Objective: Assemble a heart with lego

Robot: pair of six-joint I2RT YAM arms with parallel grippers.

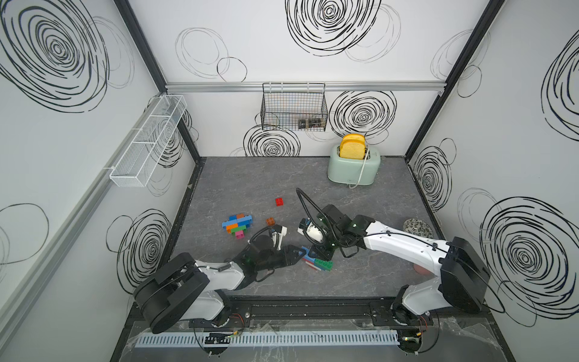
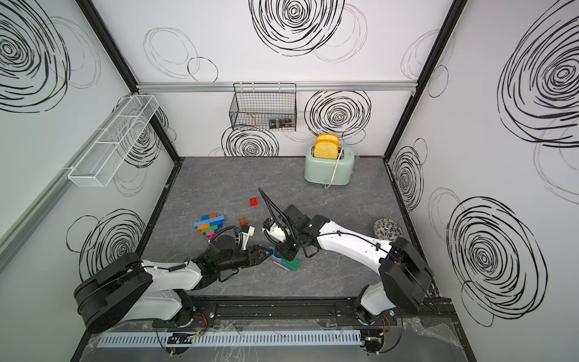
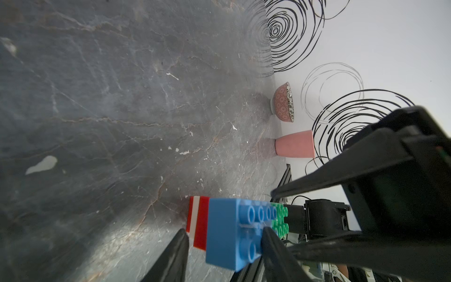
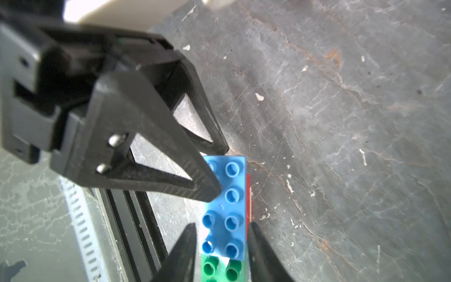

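A blue brick (image 3: 223, 228) sits on a stack with a red-and-white part (image 3: 201, 221) and a green brick (image 4: 220, 272). My left gripper is shut on the blue brick's end. My right gripper is part open, its blurred fingertips around the stack's other end in its wrist view; contact cannot be told. Further left lies a coloured brick cluster (image 1: 237, 223). A loose red brick (image 1: 278, 201) and an orange brick (image 1: 270, 221) lie behind the grippers.
A toaster (image 1: 346, 172) stands at the back right. A patterned bowl (image 3: 284, 102) and a pink cup (image 3: 293, 143) are along the right side. The back middle and left of the table are otherwise clear.
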